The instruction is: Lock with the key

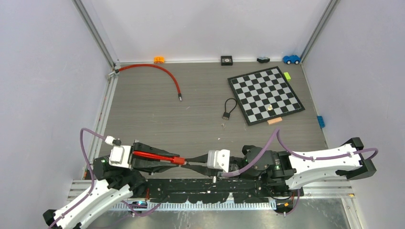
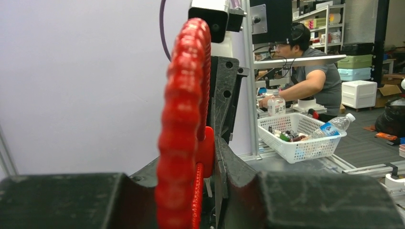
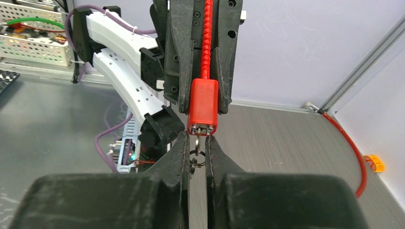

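A red cable lock (image 1: 178, 161) with a red body is held between the fingers of my left gripper (image 1: 173, 160), which points right; its red cord fills the middle of the left wrist view. The fingers look slightly apart around it. My right gripper (image 1: 187, 162) faces it tip to tip, shut on the key (image 3: 197, 143), whose rings (image 3: 197, 162) hang at its fingertips. The key is at the bottom face of the red body; how far it is inserted cannot be seen.
A black-cord padlock (image 1: 226, 115) lies mid-table, left of the chessboard (image 1: 258, 90). A red hose (image 1: 167, 72) curves across the back left. Small toys sit along the back edge. The table's middle is mostly clear.
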